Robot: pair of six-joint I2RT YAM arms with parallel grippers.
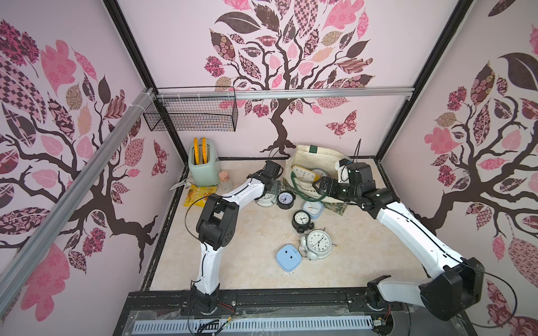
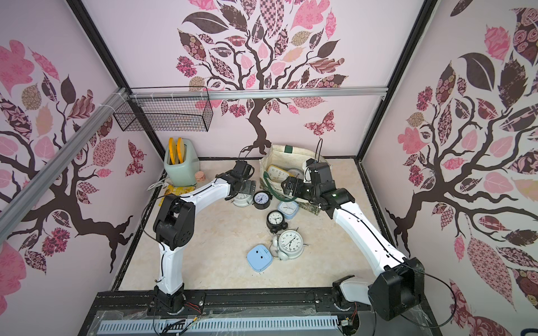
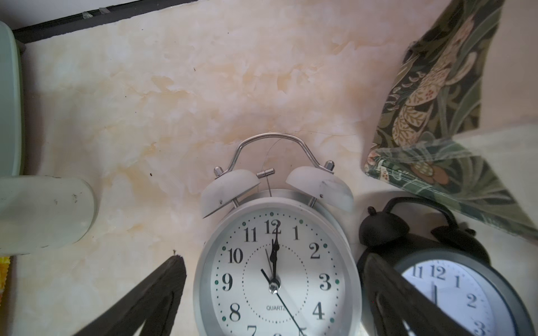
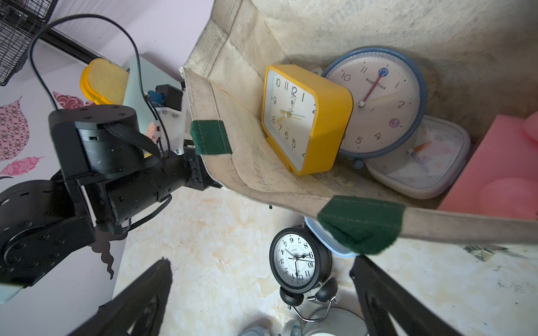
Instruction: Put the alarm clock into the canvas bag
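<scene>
In the left wrist view a white twin-bell alarm clock point(image 3: 274, 252) lies face up between the fingers of my left gripper, which is open above it. A black twin-bell clock point(image 3: 437, 263) lies just right of it. The canvas bag point(image 1: 313, 168) stands at the back, its mouth open. In the right wrist view a yellow clock point(image 4: 305, 117), a round blue-rimmed clock point(image 4: 376, 100), a pale square clock point(image 4: 420, 156) and a pink item point(image 4: 504, 173) sit inside it. My right gripper is open and empty at the bag's front rim.
In front of the bag lie a light blue clock point(image 1: 312, 209), another black clock point(image 1: 301, 220), a large white clock point(image 1: 319, 242) and a blue item point(image 1: 288, 257). A green toaster point(image 1: 204, 165) and a yellow packet point(image 1: 198, 196) are at the back left.
</scene>
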